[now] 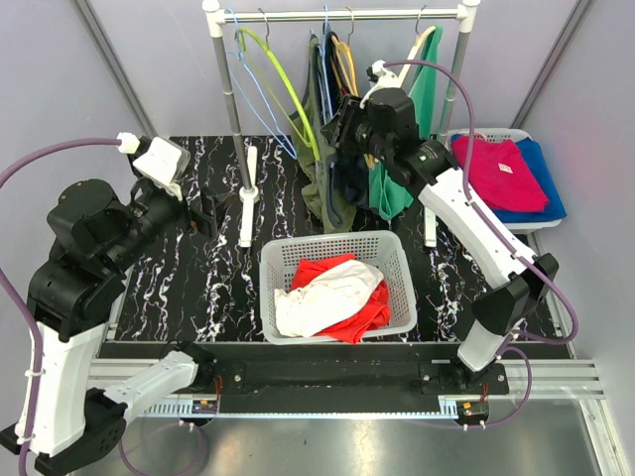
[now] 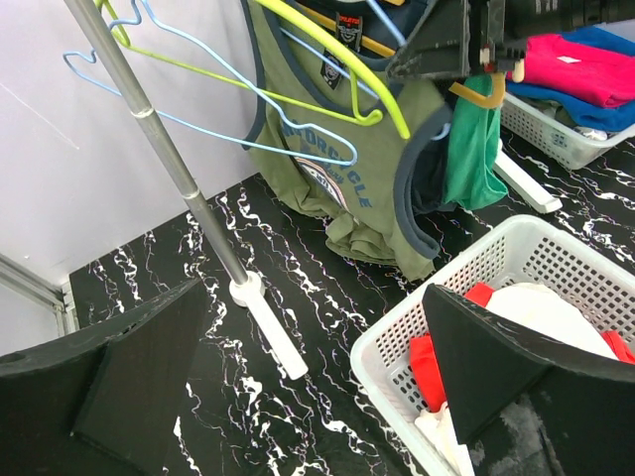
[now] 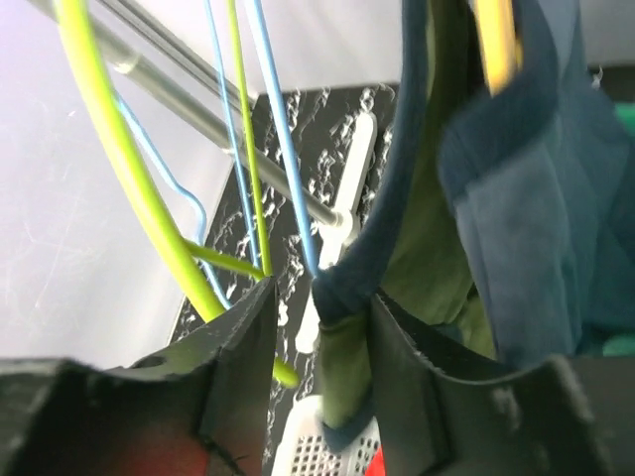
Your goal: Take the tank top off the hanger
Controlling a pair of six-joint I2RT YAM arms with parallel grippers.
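An olive tank top (image 2: 374, 190) with navy edging hangs from the rack, its front print partly covered by hangers. A light blue hanger (image 3: 282, 124) runs down close to its navy-edged strap (image 3: 382, 233) in the right wrist view. My right gripper is at the upper part of the garment, fingers part open, with the edge of the strap between them near the right fingertip. Over the floor to the left of the clothes, my left gripper (image 1: 210, 210) stands wide open and empty.
Bare green (image 1: 282, 81) and blue hangers hang left of the tank top. A navy garment and a green one (image 1: 425, 89) hang to its right. A grey basket (image 1: 270, 288) with red and white cloth stands in front. Another basket with folded clothes (image 1: 504, 177) is at the right.
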